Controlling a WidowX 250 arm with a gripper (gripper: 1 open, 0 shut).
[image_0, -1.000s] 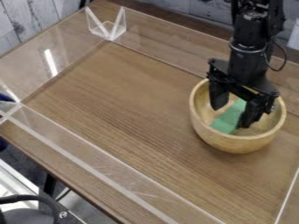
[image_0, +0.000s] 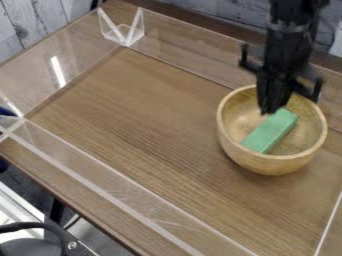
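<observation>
A wooden bowl (image_0: 241, 150) sits on the right of the table, with a green flat block (image_0: 271, 131) lying inside it. My gripper (image_0: 278, 82) is raised above the back of the bowl, slightly blurred, apart from the green block. It looks shut, with nothing visible between its fingers.
The brown tabletop (image_0: 107, 120) is clear across the middle and left. A small transparent container (image_0: 122, 26) stands at the back left. Black cables (image_0: 24, 245) lie at the lower left corner.
My gripper has risen from down in the bowl to above its back, leaving the green block more exposed in the bowl.
</observation>
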